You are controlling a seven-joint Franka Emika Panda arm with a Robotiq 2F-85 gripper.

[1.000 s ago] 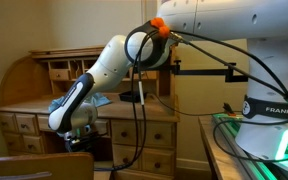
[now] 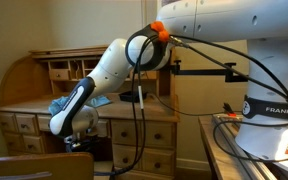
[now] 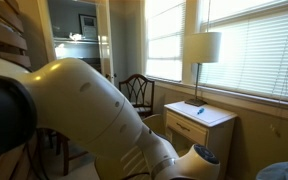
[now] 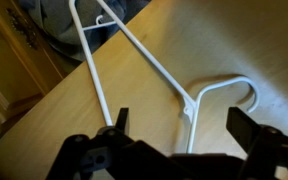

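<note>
In the wrist view a white hanger (image 4: 159,68) lies on a wooden surface (image 4: 234,50), its hook curling to the right. My gripper is over the hanger, fingers wide apart. One finger (image 4: 122,118) is at the left, the other (image 4: 242,128) at the right. The hanger's neck runs between them without either finger visibly touching it. From exterior view 1 the gripper end of the arm (image 2: 72,125) is low beside the wooden desk, and its fingertips are hard to make out.
A wooden desk (image 2: 139,130) with several drawers stands behind the arm, with blue cloth (image 2: 89,101) on top. Dark fabric (image 4: 79,25) lies near the hanger's far end. A white cabinet (image 3: 199,125) with a lamp (image 3: 201,50) stands by the window.
The arm's gripper end has shifted very slightly in exterior view 1. The light on the arm's base has gone from green to unlit.
</note>
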